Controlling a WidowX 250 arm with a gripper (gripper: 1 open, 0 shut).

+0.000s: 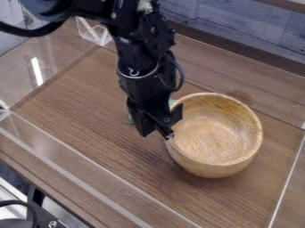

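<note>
My black gripper (155, 122) hangs low over the middle of the wooden surface, just left of a round wooden bowl (220, 135). Its fingers look shut, with nothing visible between them. A small green object (135, 118) is mostly hidden behind the gripper, near the bowl's left rim; its shape cannot be made out.
The wooden surface (71, 134) is clear to the left and in front. A low wooden wall (238, 27) runs along the back. A clear object (95, 28) stands at the back left. A black cable (24, 209) shows at the bottom left corner.
</note>
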